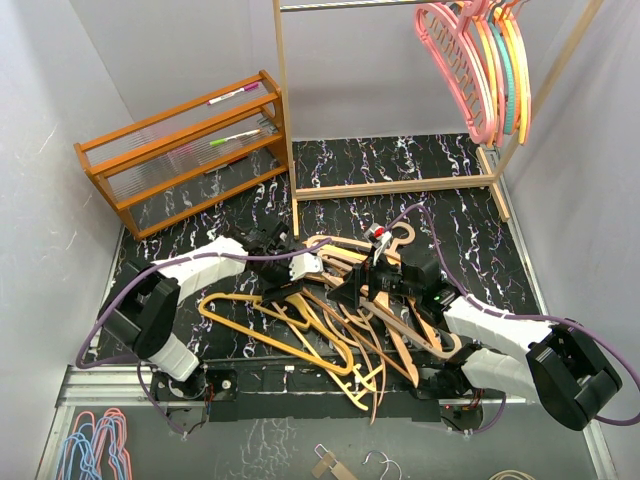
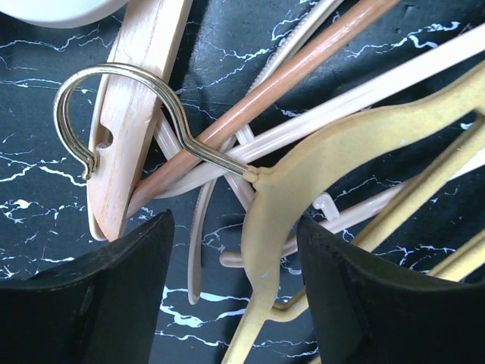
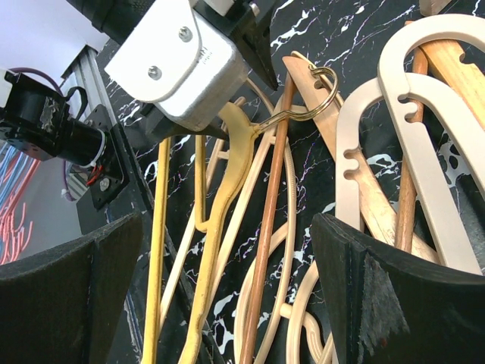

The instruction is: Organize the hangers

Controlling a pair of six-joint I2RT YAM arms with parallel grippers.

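Note:
A pile of mixed hangers, yellow, wooden, pinkish and pale, covers the front middle of the dark marble mat. My left gripper is part open, low over a yellow hanger [image 2: 282, 189] with a metal hook [image 2: 182, 129]; that hanger's neck runs between its fingertips, and whether they touch it is unclear. In the right wrist view my right gripper stands open above the pale and wooden hangers [image 3: 409, 140]. At the back right, pink, yellow and teal hangers [image 1: 475, 70] hang on the rack.
The wooden rack frame [image 1: 390, 188] stands at the back, and a wooden shelf [image 1: 180, 175] with pens is at the back left. Blue and pink hangers [image 1: 95, 445] lie outside the front edge. Some mat is bare in front of the rack.

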